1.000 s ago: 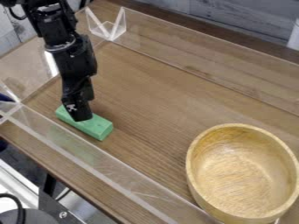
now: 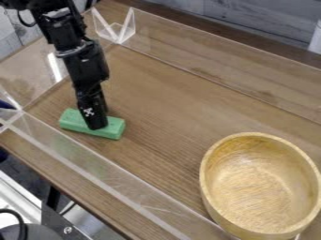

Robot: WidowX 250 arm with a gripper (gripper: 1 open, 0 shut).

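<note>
The black gripper (image 2: 93, 116) reaches down at the left of the camera view, its fingertips at the top of a green block (image 2: 78, 123). The block lies flat on the wooden table (image 2: 163, 84) near the front left. Whether the fingers are closed on the block cannot be told.
A large tan round bowl (image 2: 256, 178) stands at the front right. Clear plastic panels edge the table at the left and front. The middle and back of the table are bare wood.
The gripper has shifted slightly right at the block, and the block now lies at a somewhat flatter angle, its right end a little farther right.
</note>
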